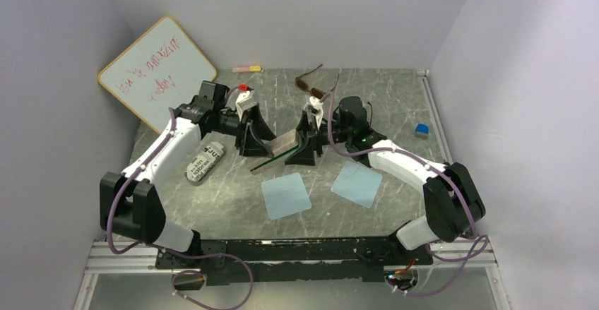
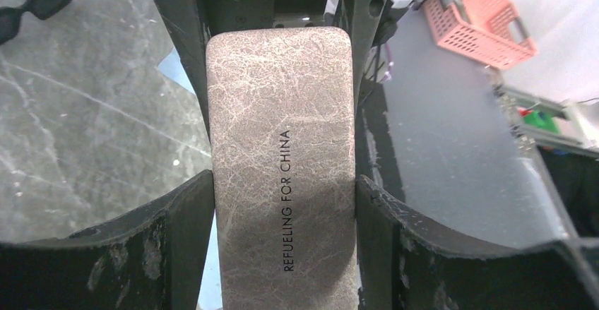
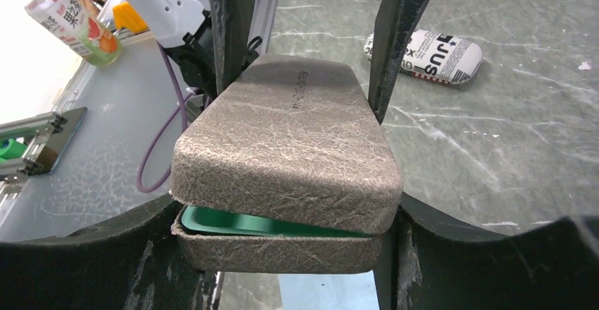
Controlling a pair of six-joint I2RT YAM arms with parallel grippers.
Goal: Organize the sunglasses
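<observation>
A beige glasses case with "REFUELING FOR CHINA" printed on it is held in the air between my grippers, its lid slightly parted to show a green inside. My right gripper is shut on the case. My left gripper has its fingers at the case's sides; whether they grip is hard to tell. Brown sunglasses lie folded out at the back of the table, behind the grippers; dark glasses also show in the left wrist view.
Two blue cloths lie at the front, a white cylindrical case at the left, a whiteboard at back left, a marker at the back and a small blue object at right.
</observation>
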